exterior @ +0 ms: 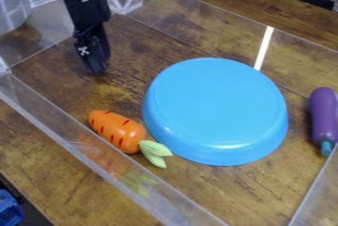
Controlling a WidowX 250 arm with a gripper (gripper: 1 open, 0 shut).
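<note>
The black gripper reaches in from the top left and hangs low over the wooden floor of the clear-walled tray, left of the blue upturned bowl. Its dark fingers blend into the wood, so their spacing is unclear. A toy carrot with green leaves lies below it, left of the bowl. A purple toy eggplant lies at the far right.
Clear plastic walls border the area. A small blue object shows at the bottom left, outside the wall. The wood floor above the bowl and around the gripper is free.
</note>
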